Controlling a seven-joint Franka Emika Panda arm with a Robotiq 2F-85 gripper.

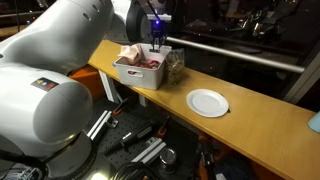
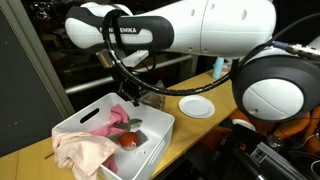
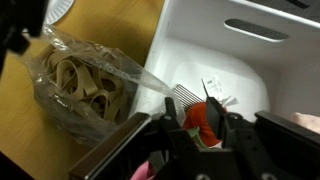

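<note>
Above the white bin point(image 1: 140, 76) hangs my gripper, pointing down, its fingers parted. Red-orange contents point(image 3: 203, 120) show beyond the fingertips in the wrist view, apparently inside the bin; contact cannot be judged. A slotted utensil point(image 3: 184, 97) lies beside them, partly hidden by the fingers. In the second exterior view, the bin also contains a pink cloth point(image 2: 104, 117) and a rounded orange-red item point(image 2: 70, 152). A pale peach cloth point(image 2: 84, 157) drapes over its near side.
A clear bag of tan strips point(image 3: 88, 88) stands right beside the bin. The white plate point(image 1: 207, 102) lies farther along the wooden table point(image 1: 245, 125), with free room around it. Tools and cables crowd the dark area in front.
</note>
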